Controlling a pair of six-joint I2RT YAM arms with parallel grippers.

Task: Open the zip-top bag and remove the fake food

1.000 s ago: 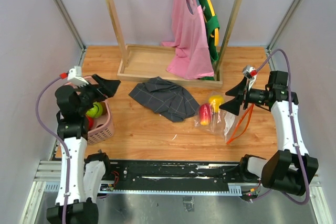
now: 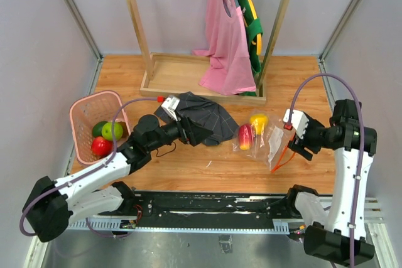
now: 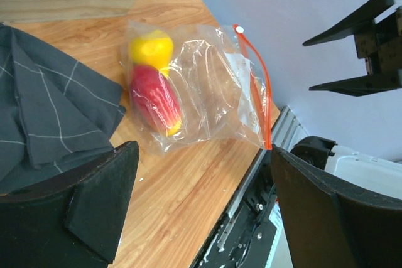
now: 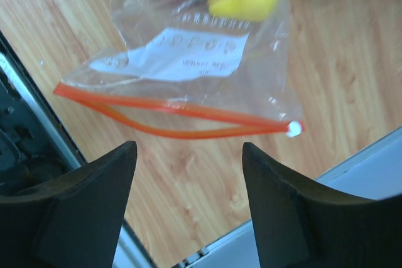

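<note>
A clear zip top bag (image 2: 259,137) with an orange zip edge lies on the wooden table, right of the middle. Inside it are a red and yellow fake fruit (image 3: 154,100) and a yellow piece of fake food (image 3: 151,48). The zip edge (image 4: 188,114) appears parted in the right wrist view, its two orange strips bowed away from each other. My right gripper is over the zip end, part open and empty. Over the dark cloth, left of the bag, my left gripper is open with nothing between its fingers.
A pink basket (image 2: 78,120) with a red and two green items stands at the left. The dark checked cloth (image 2: 210,114) lies in the middle. At the back is a wooden rack (image 2: 151,80) with hanging clothes.
From above the basket, my left arm has swung right to over the cloth. The right gripper has moved back to the right and lower, off the bag. The bag looks unmoved.
</note>
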